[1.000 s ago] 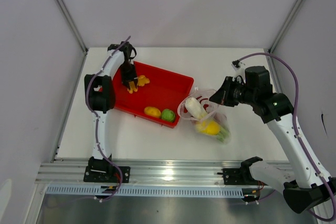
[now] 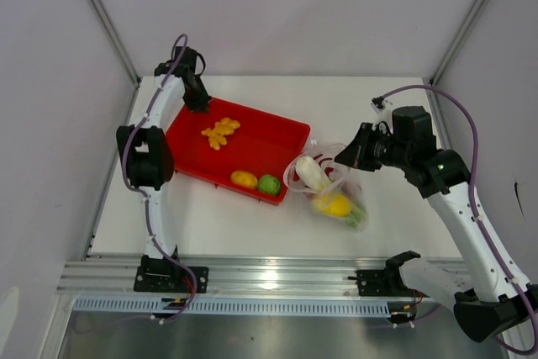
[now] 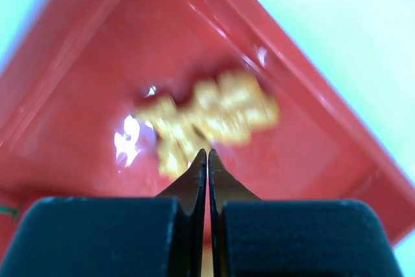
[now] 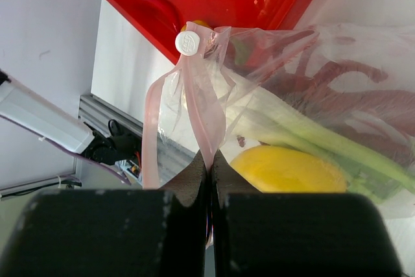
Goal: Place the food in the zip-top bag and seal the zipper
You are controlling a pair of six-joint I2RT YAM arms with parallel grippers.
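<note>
The knobbly yellow ginger root (image 2: 220, 132) lies on the floor of the red tray (image 2: 269, 136). My left gripper (image 2: 200, 107) is over the tray's back left corner, its fingers shut with nothing between them. In the left wrist view the ginger root (image 3: 217, 115) appears blurred, beyond the closed fingertips (image 3: 198, 173). A clear zip top bag (image 2: 357, 195) stands right of the tray, its mouth spread, with a white-stalked vegetable (image 2: 312, 172) and a yellow item (image 2: 339, 205) inside. My right gripper is shut on the bag's edge, near the white zipper slider (image 4: 187, 43).
A yellow-orange item (image 2: 244, 179) and a green round one (image 2: 269, 185) rest at the tray's front. A red pepper-like thing (image 4: 161, 8) lies in the tray in the right wrist view. White table (image 2: 193, 224) in front is clear.
A second ago my left gripper stood at the ginger root; it has since moved away toward the tray's back left corner. My left gripper closed its fingers at the ginger root but missed it and caught nothing. It has since risen and moved back left, leaving the root in the tray. The right arm stayed still.
</note>
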